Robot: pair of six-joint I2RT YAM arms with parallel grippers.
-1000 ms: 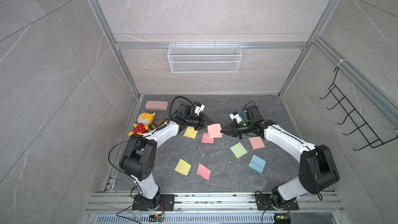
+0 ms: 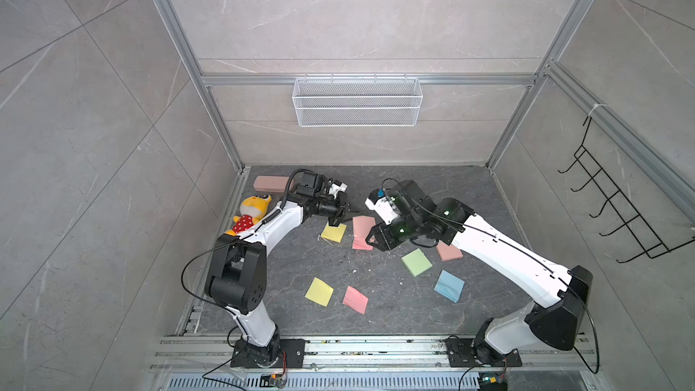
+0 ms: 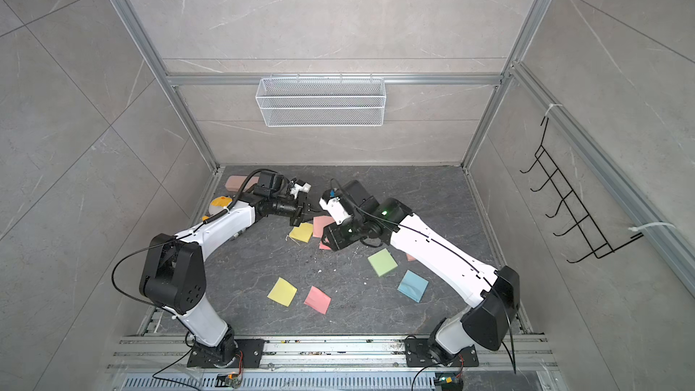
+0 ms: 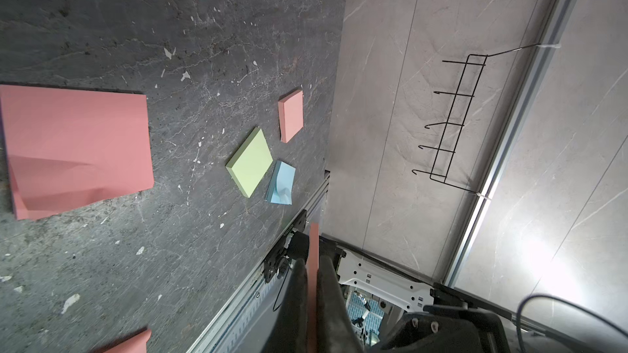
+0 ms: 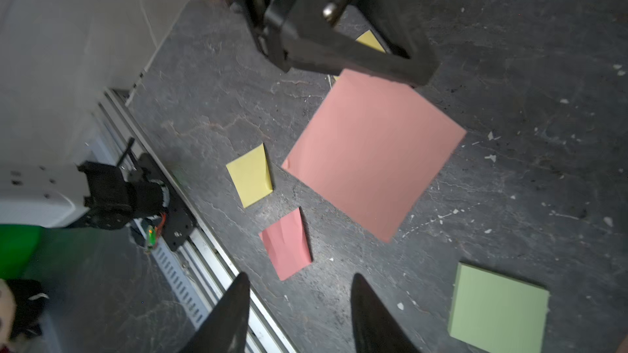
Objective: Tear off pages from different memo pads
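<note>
My left gripper is shut on a pink sheet, seen edge-on between its fingers in the left wrist view and face-on in the right wrist view. Below it on the table lies a pink pad with a lifted corner. My right gripper is part open beside the held sheet, nothing visible between its fingers. A green pad, blue pad, another pink pad and a yellow pad lie around the grippers.
A yellow paper and pink paper lie at the front left. A toy and a pink block sit at the back left. A black hook rack hangs on the right wall.
The right arm has risen and swung toward the near side and left, its gripper coming away from the pink sheet it was at. The left gripper has shifted slightly left.
</note>
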